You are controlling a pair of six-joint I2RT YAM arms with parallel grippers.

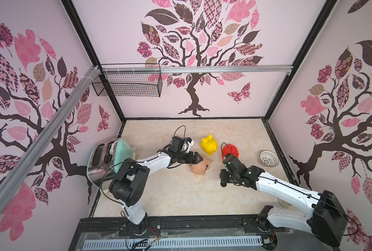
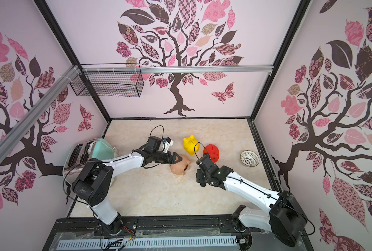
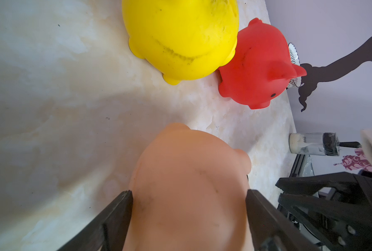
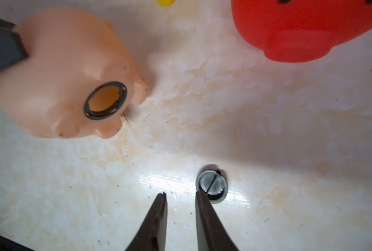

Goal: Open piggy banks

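The peach piggy bank (image 4: 56, 71) lies tilted, its dark-rimmed opening (image 4: 105, 100) uncovered. My left gripper is open around its body. My right gripper is raised above the table, its fingertips part open with nothing seen between them. A round dark plug (image 4: 211, 186) rests on the table just beyond those fingertips in the right wrist view. A yellow piggy bank (image 1: 209, 144) stands behind the peach one, and a red piggy bank (image 3: 257, 67) stands to its right.
A mint and silver appliance (image 1: 122, 155) fills the left end of the table. A patterned bowl (image 1: 268, 158) sits at the far right. The front middle of the table is mostly clear.
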